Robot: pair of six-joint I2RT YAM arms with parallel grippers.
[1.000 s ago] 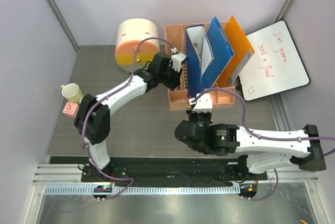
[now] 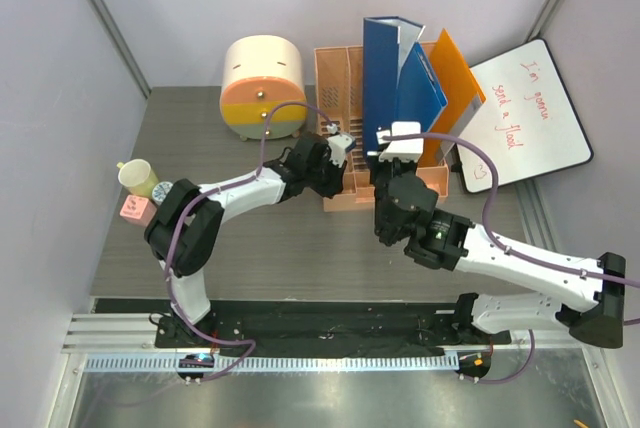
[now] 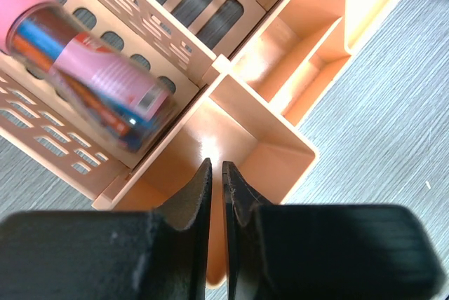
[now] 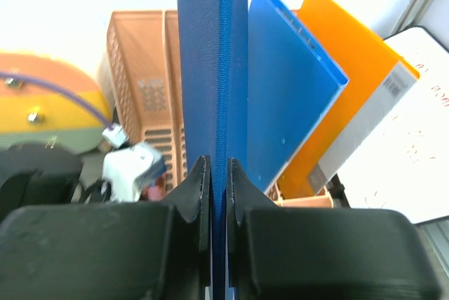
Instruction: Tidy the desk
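Observation:
My right gripper is shut on the spine of a dark blue folder (image 4: 210, 69). In the top view this folder (image 2: 381, 68) stands tall over the peach organizer (image 2: 333, 78), left of another blue folder (image 2: 420, 88) and an orange one (image 2: 450, 78). Whether its lower edge touches the organizer is hidden. Above the organizer's small front-left compartment, my left gripper has a narrow gap between its fingers and nothing in it. A clear pink-capped pencil bottle (image 3: 105, 76) lies in the slotted compartment behind that one.
A rounded drawer box (image 2: 262, 83) stands left of the organizer. A whiteboard (image 2: 530, 113) leans at the right. Far left are a yellow-green cup (image 2: 138, 178) and a pink block (image 2: 137, 210). The desk's front middle (image 2: 290, 258) is clear.
My right gripper has moved toward the back with the dark blue folder, whose top edge now reaches further back. The left gripper came forward to the front compartment.

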